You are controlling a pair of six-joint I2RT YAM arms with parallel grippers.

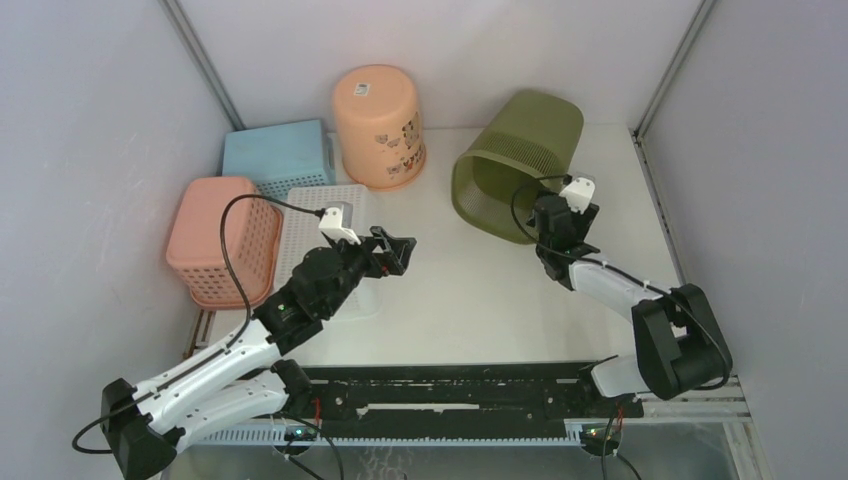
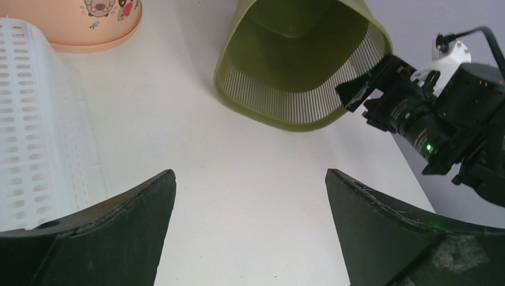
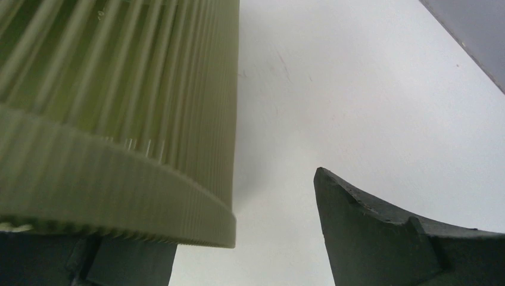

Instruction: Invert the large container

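Note:
The large olive-green container (image 1: pixel 530 125) lies on its side at the back right, its open mouth facing the front left. In the left wrist view its ribbed rim (image 2: pixel 280 122) rests on the table. My right gripper (image 1: pixel 553 205) stands open at the rim's right side. In the right wrist view the rim (image 3: pixel 149 190) passes in front of the left finger, while the right finger (image 3: pixel 369 232) is clear of it; whether the rim lies between them I cannot tell. Well left of the container, my left gripper (image 1: pixel 393 250) is open over bare table, with nothing between its fingers.
An orange bin (image 1: pixel 378 125) stands upside down at the back. To the left are a blue basket (image 1: pixel 275 150), a pink basket (image 1: pixel 215 235) and a white basket (image 1: pixel 297 235), partly under my left arm. The table's front middle is free.

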